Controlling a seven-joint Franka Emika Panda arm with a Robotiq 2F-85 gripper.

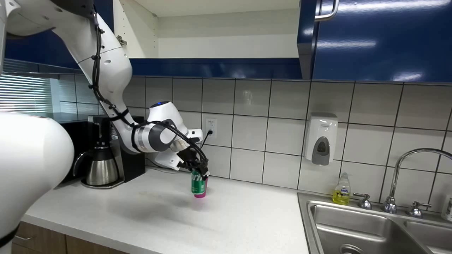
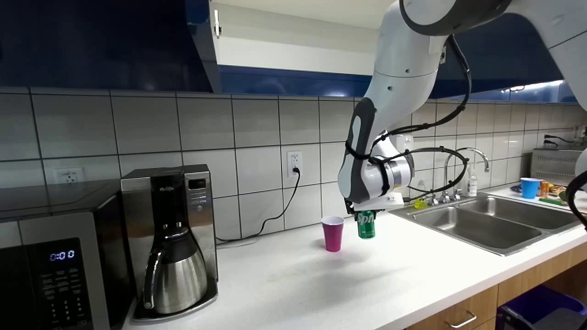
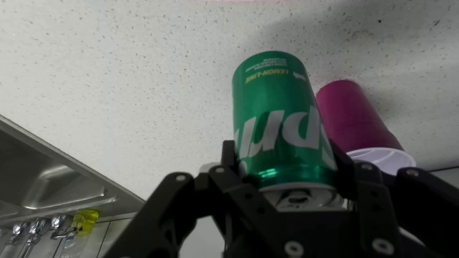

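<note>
A green Sprite can [image 3: 277,116] is clasped between the black fingers of my gripper, which is shut on its upper part. The can [image 2: 366,224] hangs roughly upright, and in the first exterior view the can [image 1: 197,182] appears above the counter, in front of a magenta cup. That cup [image 2: 333,233] stands upright on the counter with its white inside showing at the rim. From the wrist camera, the cup [image 3: 355,114] appears just right of the can; whether they touch I cannot tell.
The steel sink [image 1: 360,224] is to the right, with a yellow soap bottle [image 1: 342,190] behind it. A coffee maker [image 2: 176,247] and microwave [image 2: 60,247] occupy the left end. Above is an open, empty cabinet shelf [image 1: 224,38]. The counter's middle [image 1: 237,216] is clear.
</note>
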